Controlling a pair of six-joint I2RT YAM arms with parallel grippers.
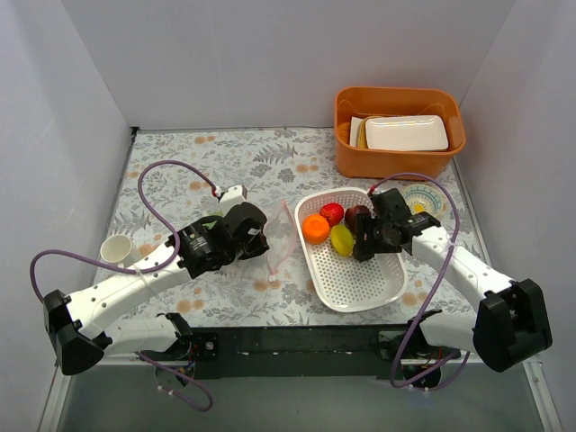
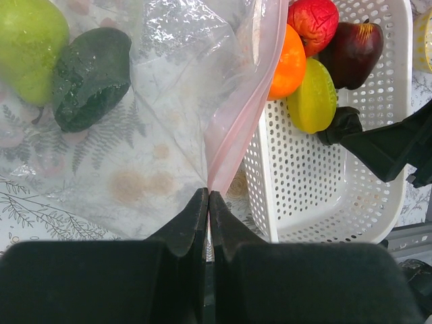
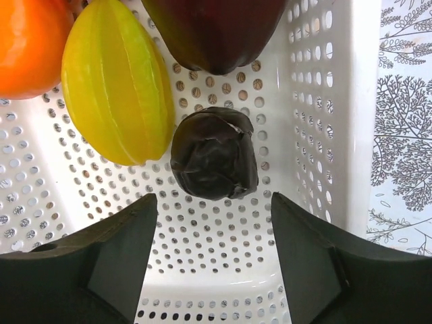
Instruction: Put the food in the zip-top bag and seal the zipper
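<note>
The clear zip top bag [image 2: 162, 128] lies on the table with a green fruit [image 2: 30, 50] and a dark green one [image 2: 92, 77] inside. Its pink zipper edge [image 2: 253, 111] runs down to my left gripper, which is shut at the bag's corner, pinching the thin film. In the white basket [image 3: 358, 128] a small, wrinkled, nearly black food piece [image 3: 214, 154] rests on the perforated floor. My right gripper is open, its fingers apart on either side and just short of that piece. Nothing is between its pads.
The basket also holds a yellow star fruit [image 3: 118, 84], an orange fruit [image 2: 289, 64], a red fruit [image 2: 314, 23] and a dark red one [image 2: 354, 54]. Its near end is empty. An orange bin [image 1: 400, 162] stands behind; a white cup [image 1: 119, 249] is far left.
</note>
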